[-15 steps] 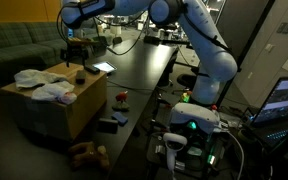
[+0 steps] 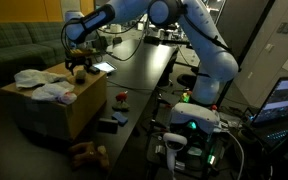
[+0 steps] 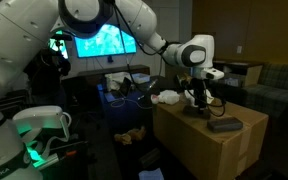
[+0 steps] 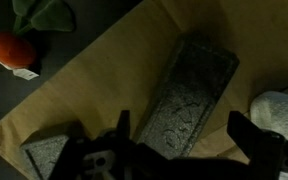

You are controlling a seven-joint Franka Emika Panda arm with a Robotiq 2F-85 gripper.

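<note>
My gripper is open above a brown cardboard box (image 3: 209, 158), its two dark fingers spread with nothing held between them. A long dark rectangular block (image 4: 189, 95) lies flat on the box, in the gap between the fingers as seen in the wrist view. The end of another grey block (image 4: 52, 152) shows at the lower left there. In exterior view 2 a dark block (image 3: 224, 125) lies near the box's edge, to the right of the gripper (image 3: 198, 98). How far the fingertips are above the block is hard to tell.
White crumpled cloth (image 4: 281, 115) lies on the box, right of the block. Off the box, a red item with green leaves (image 4: 12, 48) is on the dark tabletop. A brown object lies on the tabletop in front. A sofa (image 2: 19, 42) stands behind.
Over the last second, the gripper has come down closer to the box top. The box and the things on it appear unmoved.
</note>
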